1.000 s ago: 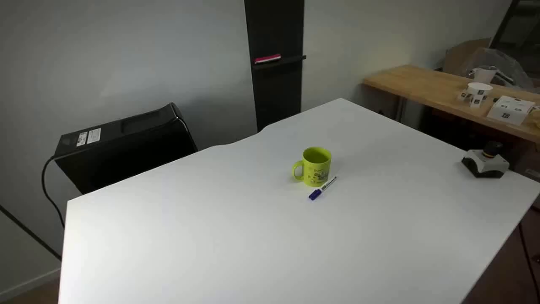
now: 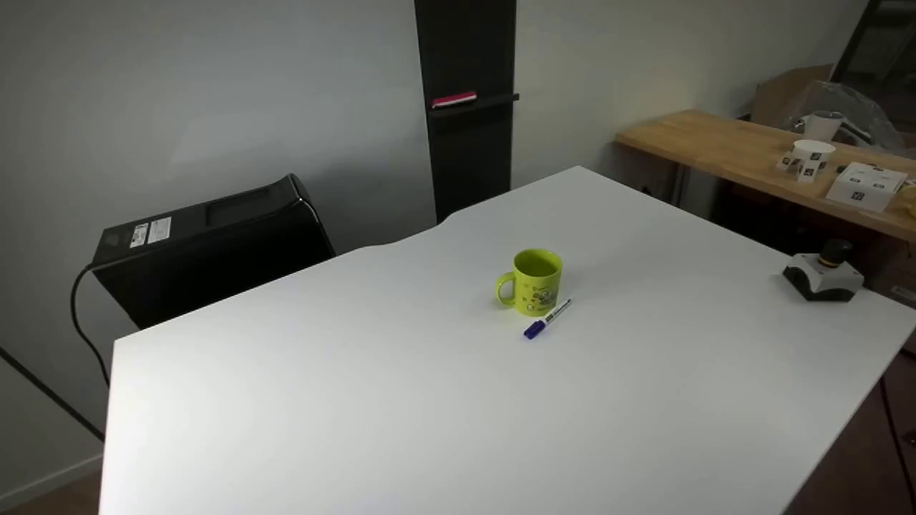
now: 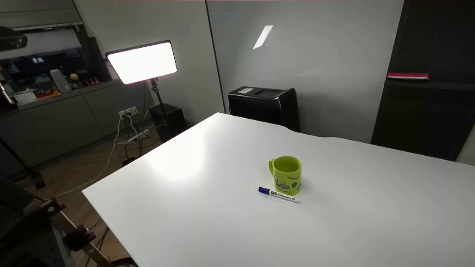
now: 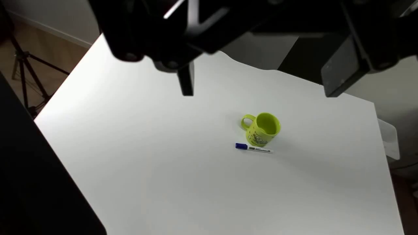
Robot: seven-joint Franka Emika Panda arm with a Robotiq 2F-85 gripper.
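Observation:
A lime-green mug (image 2: 537, 285) with printed drawings stands upright on the white table (image 2: 361, 386). Beside its base lies a white marker (image 3: 285, 196) with a dark blue cap, the cap pointing toward the mug's handle side in the second exterior view. In the wrist view both the mug (image 4: 263, 129) and the marker (image 4: 253, 148) appear beyond my gripper, whose fingers are spread wide and empty. Neither exterior view includes the gripper. It is well apart from both objects.
A white device with a black knob (image 2: 826, 270) sits at the table's right edge. Behind the table's far edge is a black box-shaped unit (image 3: 262, 104). The table around the mug and marker is otherwise clear.

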